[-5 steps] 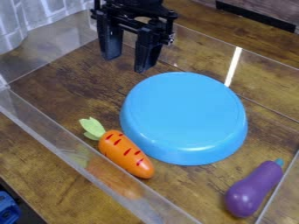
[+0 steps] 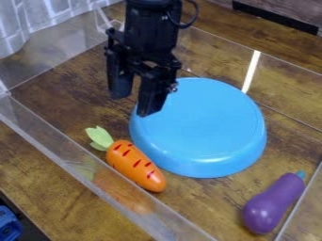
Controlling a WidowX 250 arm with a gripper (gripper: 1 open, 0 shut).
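My black gripper (image 2: 141,94) reaches down from the top of the view, over the upper left part of a blue plate (image 2: 208,132). Its two fingers appear spread apart, with nothing visible between them. Below it, a toy carrot (image 2: 136,165) with green leaves lies on the wooden surface, left of the plate. A purple eggplant (image 2: 269,206) lies at the lower right.
Clear plastic walls (image 2: 51,141) run along the left and bottom edges. A blue object (image 2: 7,224) shows at the lower left corner outside them. The wood at the upper right and left is bare.
My gripper has moved down the view, from beyond the plate to over its upper left edge and closer to the carrot. The objects on the surface have not moved.
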